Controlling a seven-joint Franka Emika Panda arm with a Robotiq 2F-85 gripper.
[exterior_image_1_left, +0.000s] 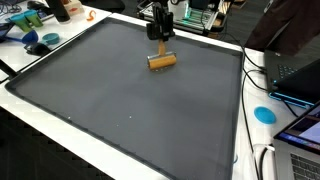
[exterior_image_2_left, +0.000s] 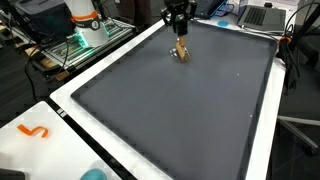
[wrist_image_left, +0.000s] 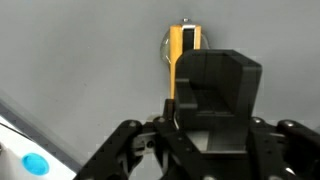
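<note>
My gripper (exterior_image_1_left: 159, 37) is shut on an upright orange stick (exterior_image_1_left: 161, 47) at the far side of the dark board. Beneath the stick a short tan cylinder (exterior_image_1_left: 162, 62) lies on its side on the board. In exterior view 2 the orange stick (exterior_image_2_left: 181, 46) points down from the gripper (exterior_image_2_left: 180, 35), with a shiny piece (exterior_image_2_left: 180, 57) at its foot. From the wrist, a black finger (wrist_image_left: 217, 85) covers part of the stick (wrist_image_left: 176, 50), which has a dark band. The stick and cylinder are joined by a metal frame.
The dark board (exterior_image_1_left: 130, 105) is mostly clear, with a white table edge (exterior_image_1_left: 75, 135) around it. Bowls (exterior_image_1_left: 50, 39) and other items stand at the far left. Laptops (exterior_image_1_left: 292, 80) and a blue disc (exterior_image_1_left: 265, 115) sit at the right.
</note>
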